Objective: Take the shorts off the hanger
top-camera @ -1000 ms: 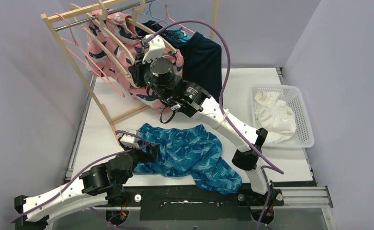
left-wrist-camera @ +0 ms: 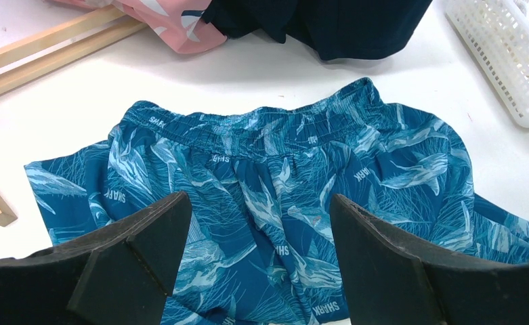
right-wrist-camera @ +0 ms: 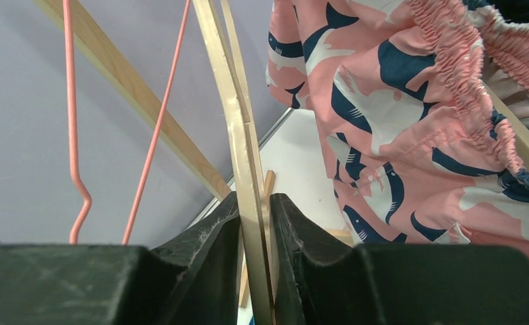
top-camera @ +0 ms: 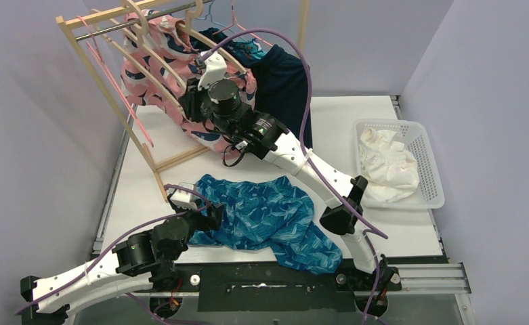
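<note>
Blue shark-print shorts lie flat on the table, off any hanger, their waistband toward the rack. My left gripper is open above them, with nothing between its fingers. At the rack, my right gripper is shut on a bare wooden hanger, whose far end reaches up toward the rod. No garment shows on that hanger. Beside it, pink shark-print shorts hang from another wooden hanger. Dark navy shorts hang further right.
A wooden rack with a metal rod stands at the back left, its post close to my right gripper. An empty pink hanger dangles there. At the right, a white basket holds white cloth. Table between shorts and basket is clear.
The right arm has shifted slightly left, and the wooden hanger in its grip moved with it. The pink hanger has swung round. Left arm and blue shorts are unmoved.
</note>
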